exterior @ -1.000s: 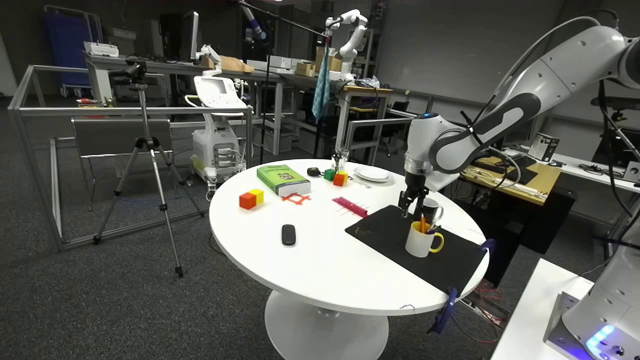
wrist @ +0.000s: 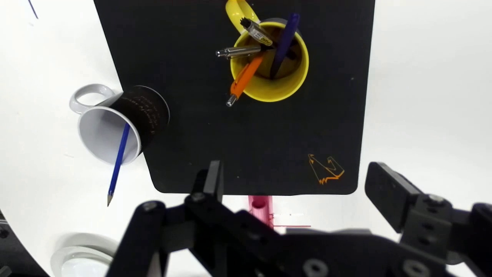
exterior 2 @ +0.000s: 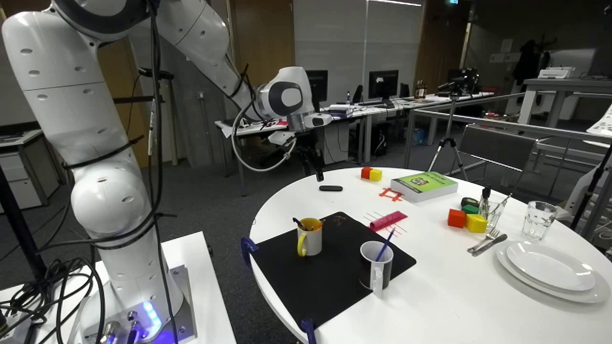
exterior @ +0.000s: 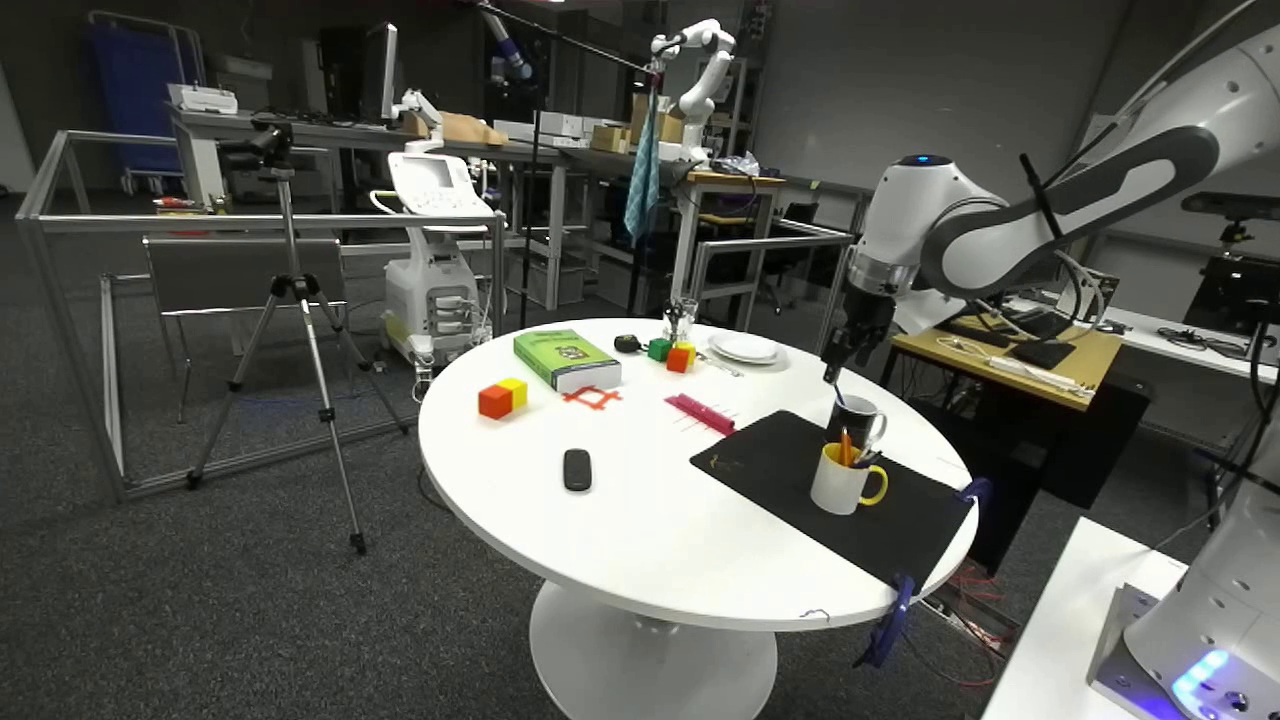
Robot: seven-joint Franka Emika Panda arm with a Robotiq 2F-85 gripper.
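My gripper stands wide open, with nothing between its fingers. In exterior view 1 the gripper hangs above the black mug, clear of the tabletop. A white mug with a yellow inside stands upright on the black mat and holds several pens, among them an orange pen and a dark blue pen. The black mug with a white inside and white handle is upright near the mat's edge. One blue pencil leans in it.
Clamps grip the table edge by the mat. Beyond the mat lie a pink holder, cutlery, stacked plates, glasses, coloured blocks and a green book. Around a black remote-like object the white table is free.
My gripper has risen from low beside the black mug to above it, shifting slightly right in exterior view 1. The mugs stand where they were.
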